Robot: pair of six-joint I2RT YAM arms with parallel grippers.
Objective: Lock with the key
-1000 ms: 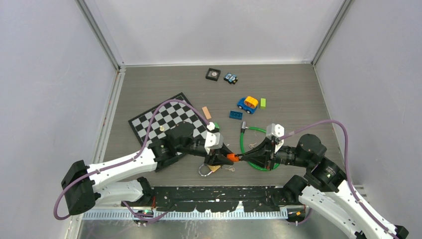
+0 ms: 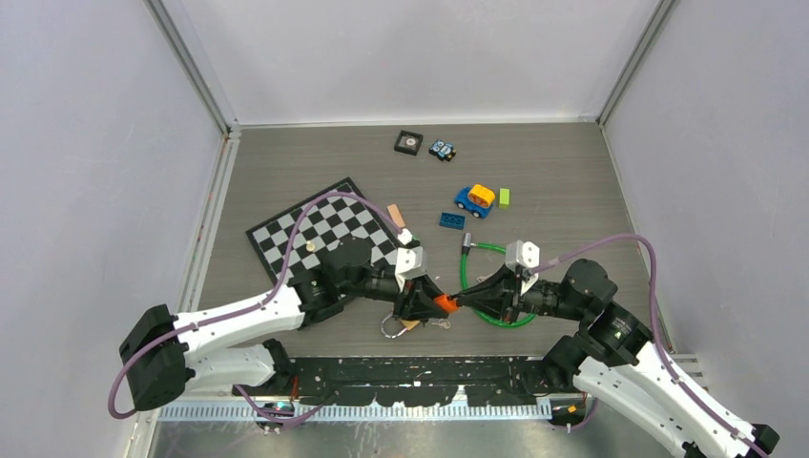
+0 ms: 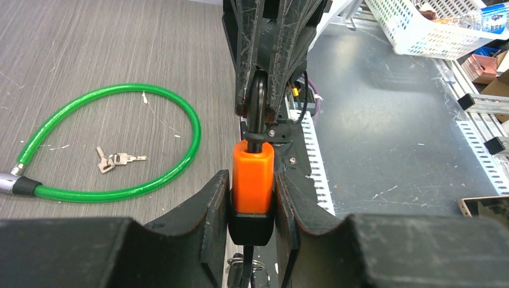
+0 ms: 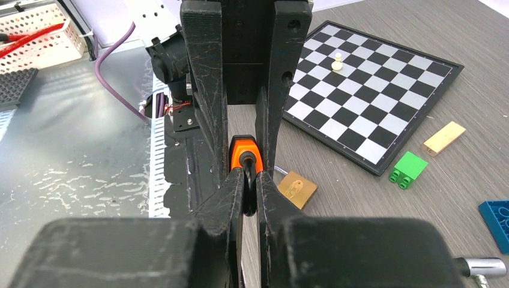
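An orange padlock (image 3: 252, 180) with a black base and shackle is held in the air between the grippers, near the front of the board. My left gripper is shut on its body. My right gripper is shut on the black shackle at the other end. A key is hard to make out below the padlock's base in the left wrist view, where a dark strip and a ring hang. Loose silver keys (image 3: 120, 159) lie on the table inside a green cable lock (image 3: 120, 194).
A chessboard (image 4: 369, 96) lies at left, with a brass padlock (image 4: 295, 189) nearby. A wooden block (image 4: 443, 138), green brick (image 4: 408, 169), blue piece (image 4: 495, 222) and toy cars (image 2: 474, 200) occupy the middle and back. The board's right rear is clear.
The right arm and its wrist have shifted very slightly; both grippers stay on the orange padlock in the same place.
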